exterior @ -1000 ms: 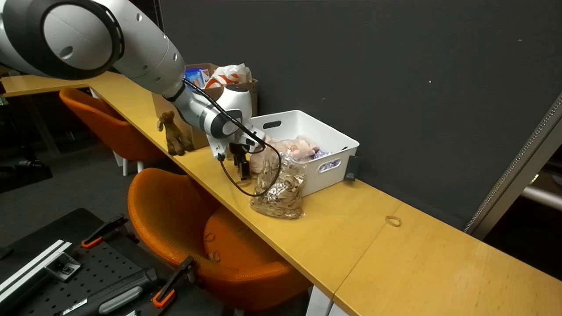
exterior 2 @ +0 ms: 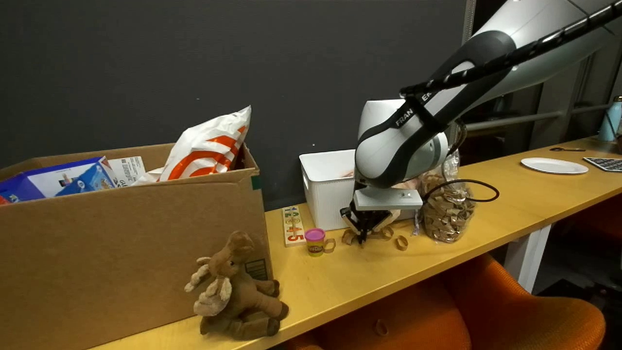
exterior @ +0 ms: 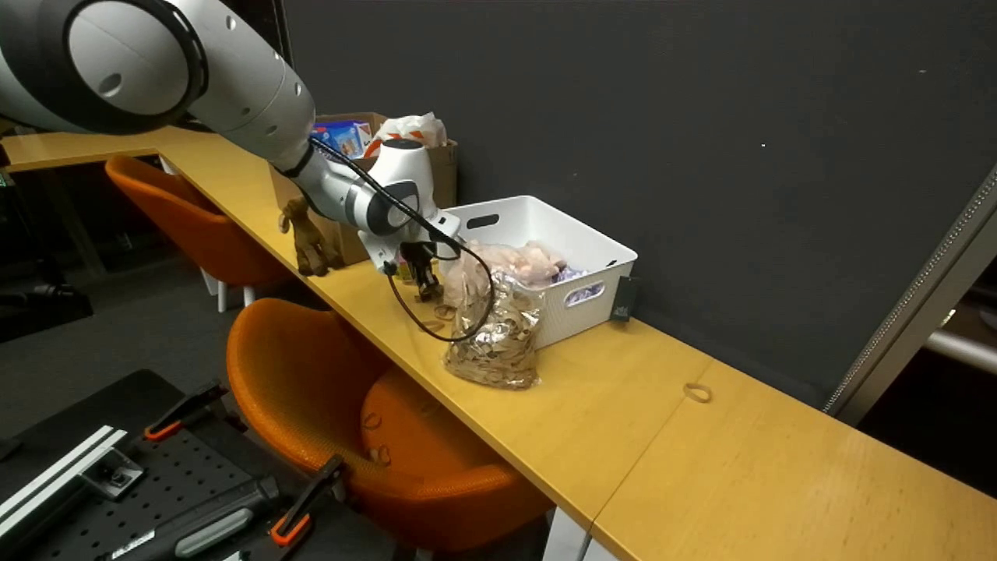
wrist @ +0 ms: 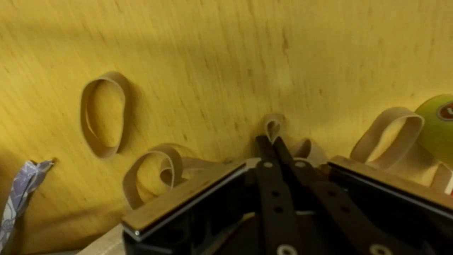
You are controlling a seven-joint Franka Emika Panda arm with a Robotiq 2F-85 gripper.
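In the wrist view my gripper is shut, its two dark fingers pressed together low over the table. A tan rubber band (wrist: 276, 119) shows as a small teardrop loop at the fingertips, its narrow end pinched between them. The rest of that band is hidden. Another rubber band (wrist: 104, 151) lies flat to the left, and a curled rubber band (wrist: 131, 182) rests nearer the gripper body. To the right, one more looped rubber band (wrist: 395, 153) sits against the Play-Doh tub (wrist: 439, 127). From the side, the gripper (exterior 2: 361, 240) points down in front of the white bin.
A white bin (exterior: 584, 322) stands against the wall, with a clear bag of rubber bands (exterior: 495, 351) in front. The Play-Doh tub (exterior 2: 315, 245), number board (exterior 2: 290, 230), cardboard box (exterior 2: 134, 251) and plush moose (exterior 2: 245, 297) stand to one side. Several rubber bands lie on the table around the gripper.
In exterior view 1, the gripper has moved only slightly left, still low over the table beside the bag. The bin and bag have stayed put.
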